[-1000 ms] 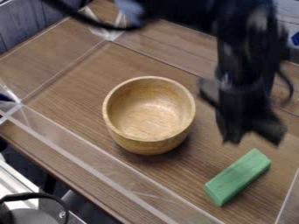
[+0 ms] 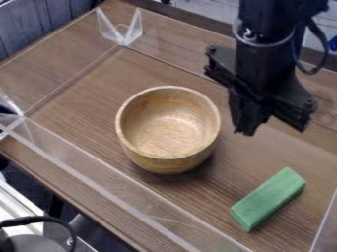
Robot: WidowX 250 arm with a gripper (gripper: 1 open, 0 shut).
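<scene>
My black gripper (image 2: 245,122) hangs over the table's right side, just right of a round wooden bowl (image 2: 168,130), with its lower tip near the bowl's rim; nothing shows held in it, and it looks shut. The bowl is empty. A green block (image 2: 269,199) lies on the wooden table at the front right, below the gripper in the view.
The wooden table (image 2: 79,98) is mostly clear to the left. Clear plastic pieces stand at its edges, one (image 2: 121,30) at the back left. Black cables show at the bottom left.
Since a second ago the arm has moved up and back, away from the green block's side of the table. The bowl and the block have not moved.
</scene>
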